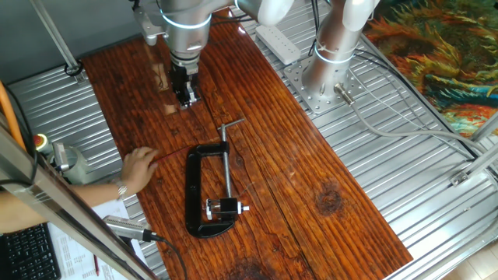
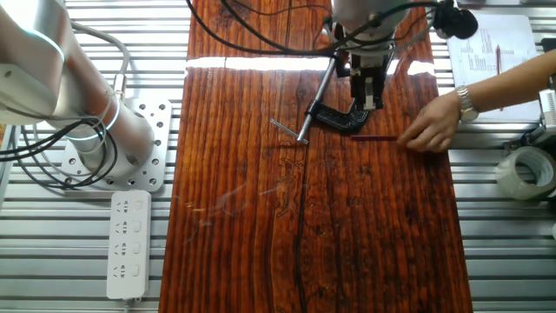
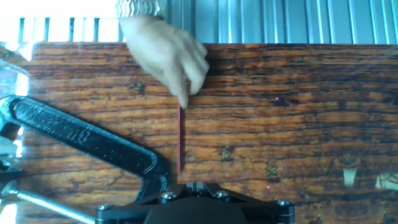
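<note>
A thin red stick point(image 3: 180, 140) lies on the wooden table, its far end under the fingers of a person's hand point(image 3: 168, 59). Beside it rests a black C-clamp point(image 1: 193, 183) with a long metal screw and T-handle. My gripper point(image 1: 189, 103) hangs above the table, off toward the back of exterior view 1 and apart from both stick and clamp. At the bottom of the wrist view the fingers point(image 3: 198, 188) come together, with nothing visible between them. Exterior view 2 has the stick point(image 2: 373, 137) between the clamp and the hand.
A white power strip point(image 1: 278, 45) lies on the metal slats beside the robot base point(image 1: 320, 85). Paper, a keyboard point(image 1: 29, 253) and a roll of tape point(image 2: 526, 171) sit on the person's side. Much of the tabletop is bare.
</note>
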